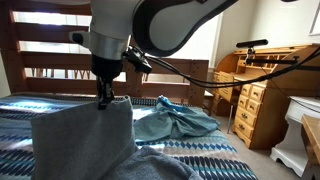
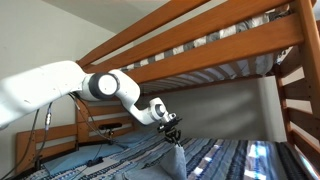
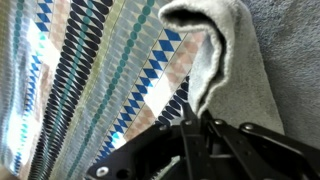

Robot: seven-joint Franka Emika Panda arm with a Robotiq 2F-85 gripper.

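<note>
Grey cloth (image 1: 85, 138) hangs in a raised fold from my gripper (image 1: 104, 101), which is shut on its upper edge. The cloth's lower part spreads over the patterned bedspread (image 1: 225, 167). In the wrist view the fold of grey cloth (image 3: 228, 60) rises to the gripper, its pinched edge between the fingertips. More grey fabric lies on the right side there. From the second exterior view, the gripper (image 2: 172, 134) is above the bed with the grey cloth (image 2: 174, 162) below it.
A teal cloth (image 1: 175, 122) lies crumpled on the bed behind the grey one. The wooden bed rails (image 1: 60, 60) stand at the back, and an upper bunk (image 2: 200, 55) overhangs the bed. A wooden desk (image 1: 255, 100) is off to the right.
</note>
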